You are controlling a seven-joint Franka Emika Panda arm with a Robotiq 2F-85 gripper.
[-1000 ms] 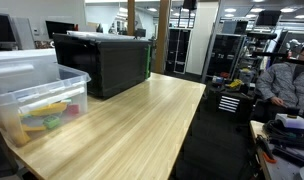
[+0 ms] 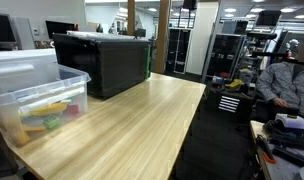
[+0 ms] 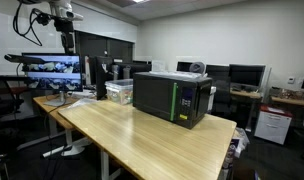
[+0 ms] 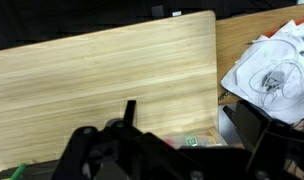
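In the wrist view my gripper is open above the pale wooden table (image 4: pixel 102 75), with nothing held between its fingers. The tabletop under it is mostly bare. A clear plastic box (image 2: pixel 42 97) holding yellow, green and red items stands at the near left of the table in exterior view 1. Behind it is a black microwave-like appliance (image 2: pixel 104 65) with papers on top. Exterior view 2 shows that appliance (image 3: pixel 162 97) from its front, with a green stripe. Part of the box's contents shows below my gripper in the wrist view.
White papers with a looped cable (image 4: pixel 277 75) lie on a neighbouring surface at the right of the wrist view. Monitors (image 3: pixel 54 72) stand behind the table. A seated person (image 2: pixel 284 82) is at the right, across the aisle. Much of the tabletop is free.
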